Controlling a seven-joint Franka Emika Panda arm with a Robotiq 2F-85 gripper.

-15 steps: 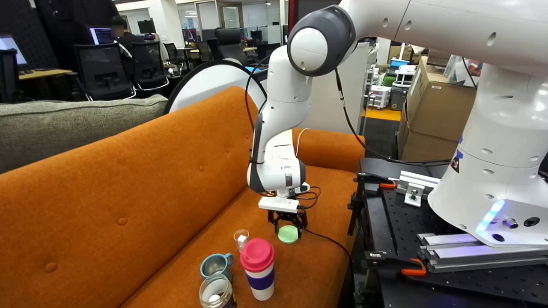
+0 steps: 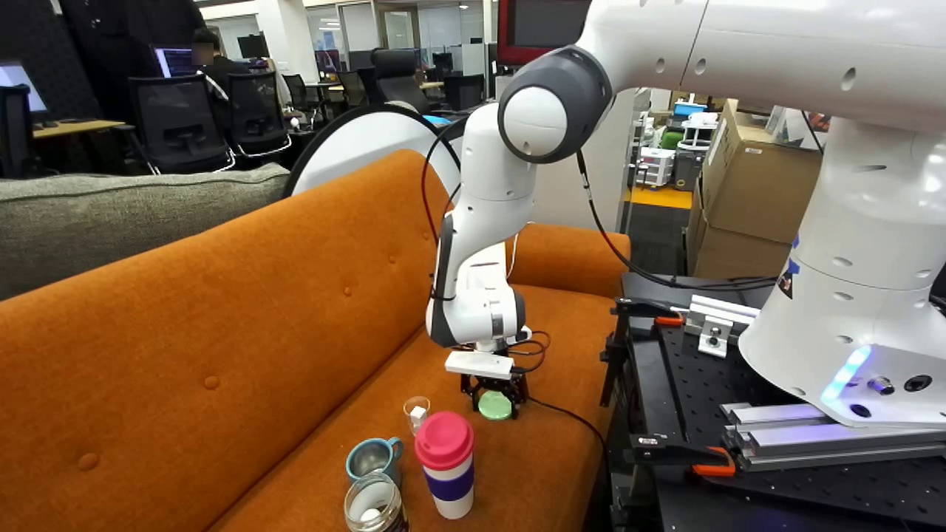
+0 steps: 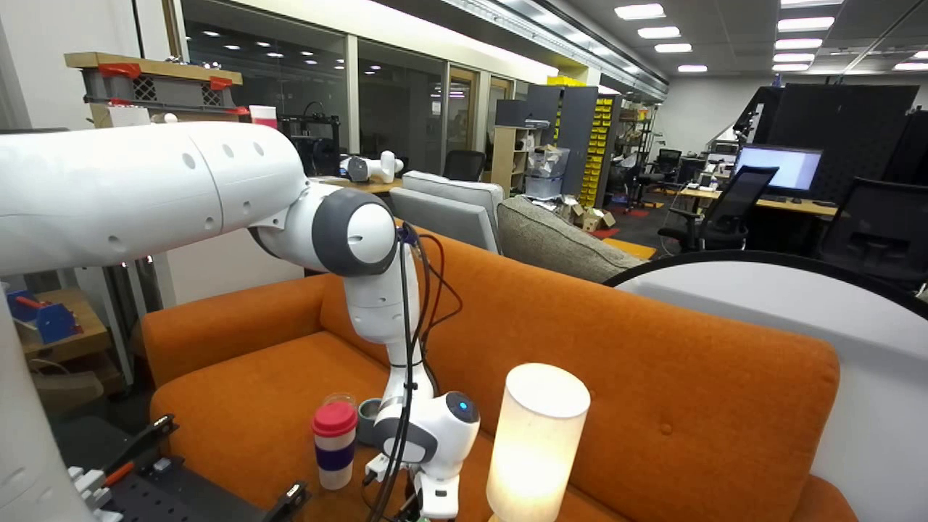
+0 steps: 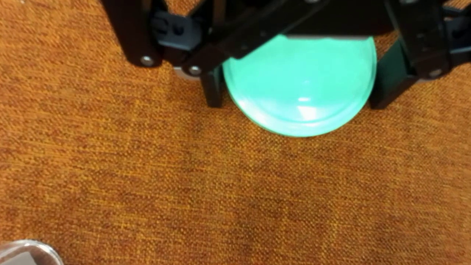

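Note:
A round, shiny mint-green lid-like disc point(image 4: 304, 88) lies on the orange couch seat, its upper edge hidden behind the gripper in the wrist view. My gripper is down over it, the fingers wide, one black finger on either side of the disc. Both fingertips sit very close to its rim; whether they touch it is unclear. From exterior view 1, the same green disc point(image 2: 496, 405) shows beneath the gripper point(image 2: 494, 409) at seat level. Exterior view 2 hides most of the gripper at its bottom edge.
A clear cup point(image 2: 417, 414) with a white block, a red-lidded tumbler point(image 2: 446, 452), a blue mug point(image 2: 372, 459) and a glass jar point(image 2: 374, 505) stand nearby. A lit lamp point(image 3: 537, 444) is beside the arm. In the wrist view, the seat below the disc is clear.
The arm has come down, bringing my gripper lower around the green disc. The disc appears shifted very slightly left in exterior view 1. The cups and jar have stayed put.

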